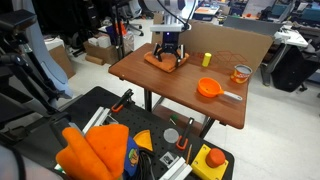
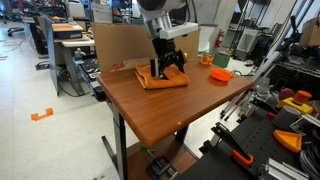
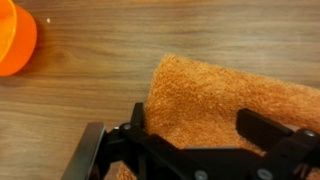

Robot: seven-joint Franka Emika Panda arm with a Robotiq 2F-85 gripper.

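An orange cloth [image 1: 157,62] lies crumpled on the wooden table, towards its back left in the first exterior view. It shows again in the second exterior view as a raised, folded heap [image 2: 150,80]. My gripper [image 1: 171,56] is low over the cloth, pointing down. In the wrist view the gripper has its dark fingers [image 3: 262,130] wide apart, with cloth showing across the gap. Whether the fingertips touch the cloth cannot be made out. The cloth's near part is hidden behind the gripper.
On the table's right side sit an orange bowl [image 1: 209,87], a yellow cup [image 1: 207,58] and a can [image 1: 240,74]. Bare table [image 2: 180,115] lies in front of the cloth. Cardboard boxes [image 1: 236,45] stand behind.
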